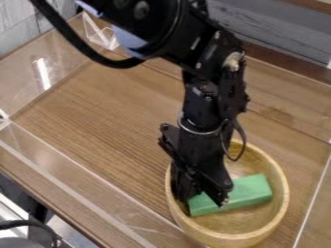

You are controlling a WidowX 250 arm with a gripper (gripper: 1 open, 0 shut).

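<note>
A round tan wooden bowl (226, 232) sits at the right of the table, with a green block (246, 194) lying inside it. My black gripper (200, 194) reaches down into the bowl at its left side, at the left end of the block. The fingertips are partly hidden, and I cannot see anything held clearly between them; the gripper looks shut.
The wooden table (97, 121) is bare to the left and behind the bowl. A pale grey wall stands at the back, and clear strips run along the table's left and front edge, with dark equipment at bottom left.
</note>
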